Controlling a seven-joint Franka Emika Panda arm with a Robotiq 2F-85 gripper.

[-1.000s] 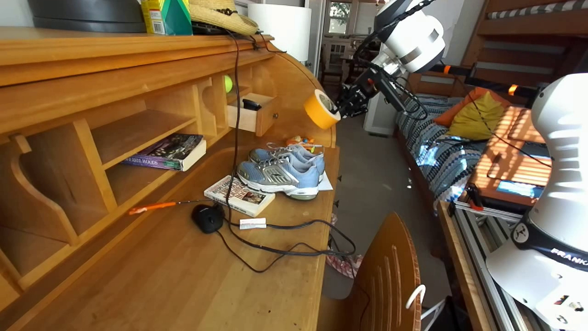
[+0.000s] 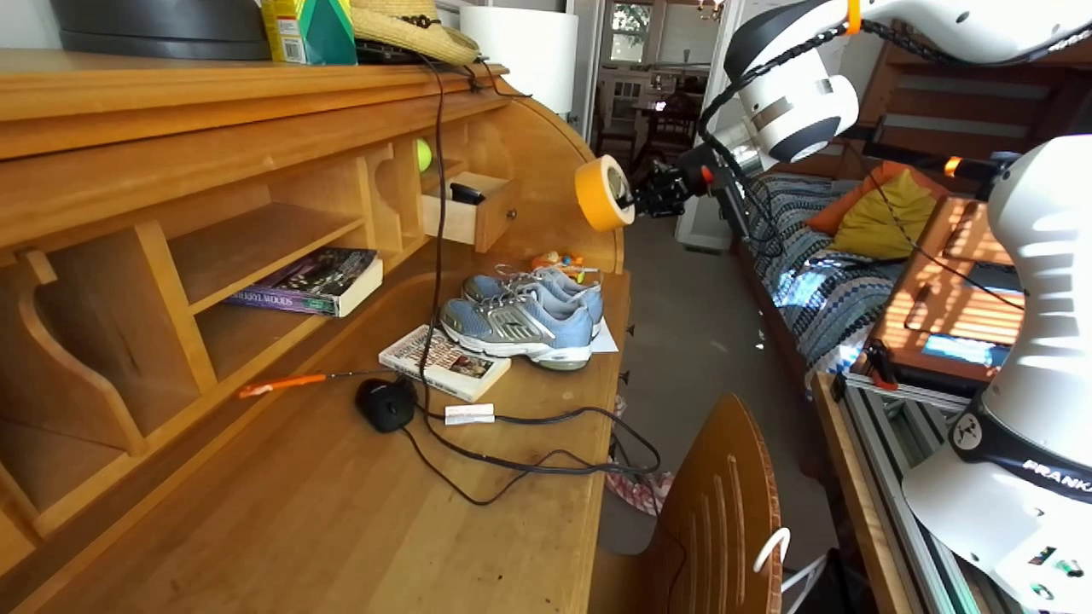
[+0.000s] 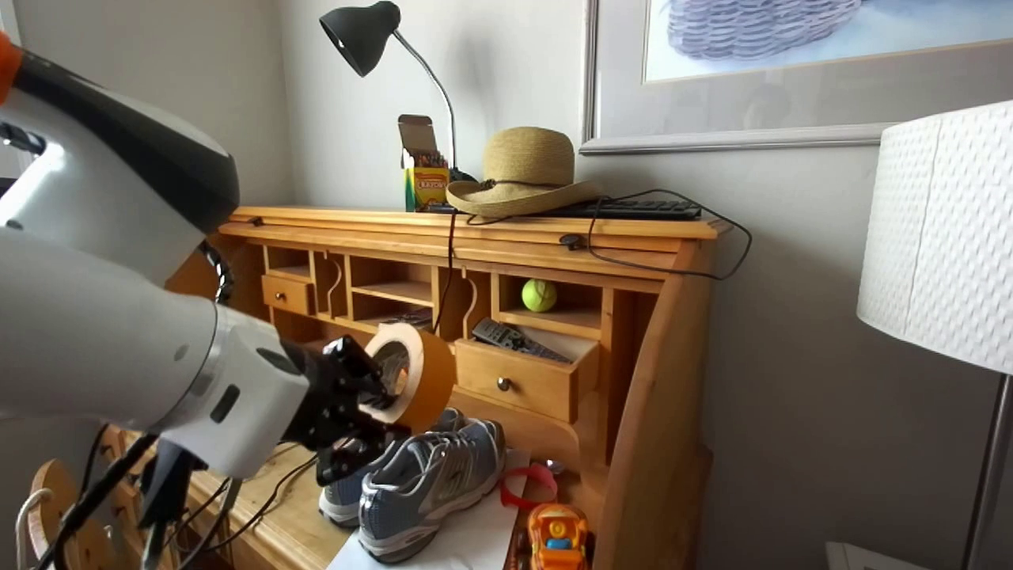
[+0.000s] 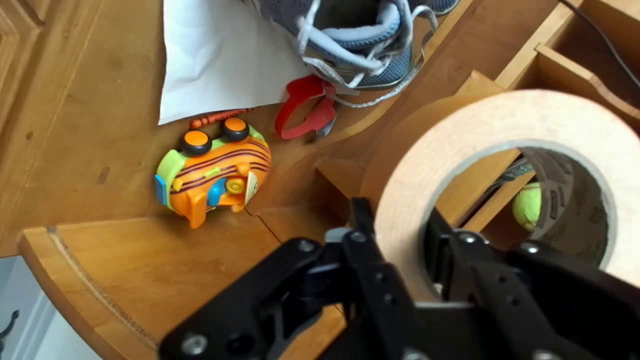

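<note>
A wide roll of orange-yellow tape (image 2: 598,194) hangs in the air over the desk's far right end. My gripper is shut on one side of its ring, with one finger inside the hole and the other outside. In exterior view 2 the tape roll (image 3: 432,380) is held in front of an open small drawer (image 3: 517,380), which has a remote control (image 3: 517,339) in it. Through the ring, the wrist view shows part of that drawer and a tennis ball (image 4: 527,206). Below the roll stand the grey-blue shoes (image 2: 527,317) on the desk.
An orange toy car (image 4: 219,171), a red band (image 4: 294,111) and white paper (image 4: 216,60) lie near the shoes. A book (image 2: 445,363), a mouse (image 2: 386,404) and loose cables occupy the desk's middle. The desk's near part (image 2: 307,512) is clear.
The arm has swung and tilted, bringing the tape roll slightly up and to the right in exterior view 1. Its ring stands more upright now. The gripper keeps its hold; the desk items have not moved.
</note>
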